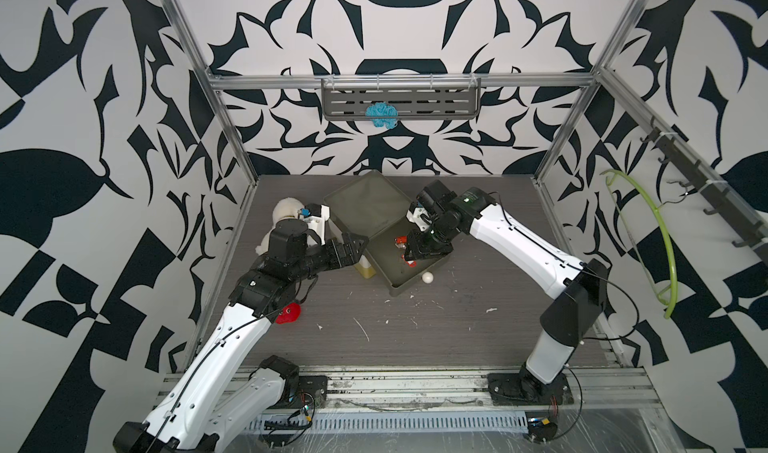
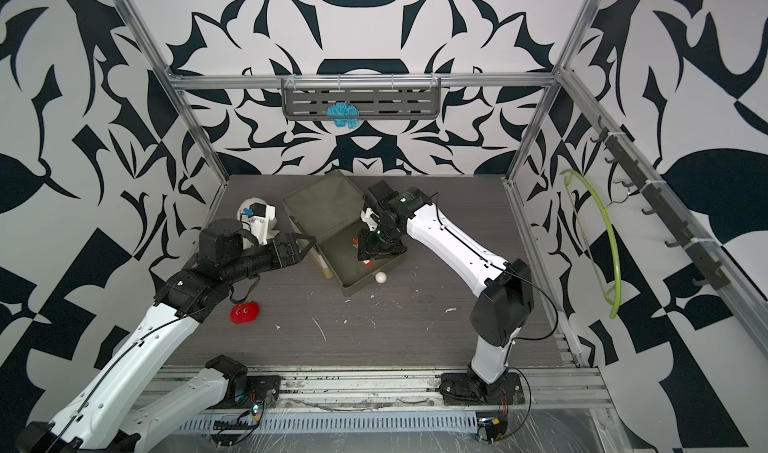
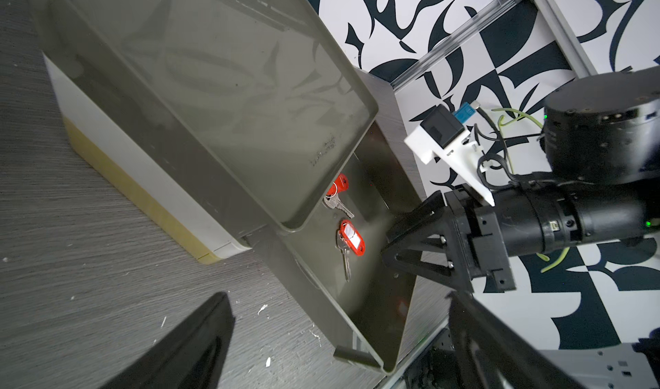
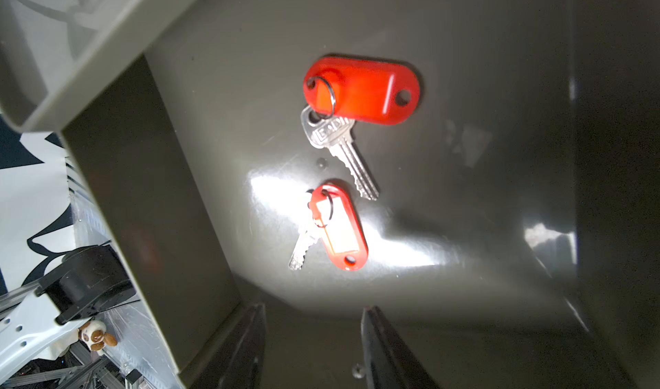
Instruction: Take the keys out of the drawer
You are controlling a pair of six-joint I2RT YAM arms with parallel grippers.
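Observation:
An open grey drawer box [image 3: 323, 291] holds two sets of keys: an upper red tag [image 4: 364, 93] with a silver key [image 4: 347, 148], and a lower red-and-white tag [image 4: 341, 231] with a smaller key [image 4: 299, 248]. My right gripper is down at the drawer over the keys, its fingers parted with nothing visible between them. My left gripper stands open beside the drawer, above its lid side, holding nothing.
A white ball [image 1: 428, 277] lies just outside the drawer. A red toy [image 2: 244, 312] sits at the front left, and a plush toy [image 1: 285, 209] is behind my left arm. The table's front right is clear.

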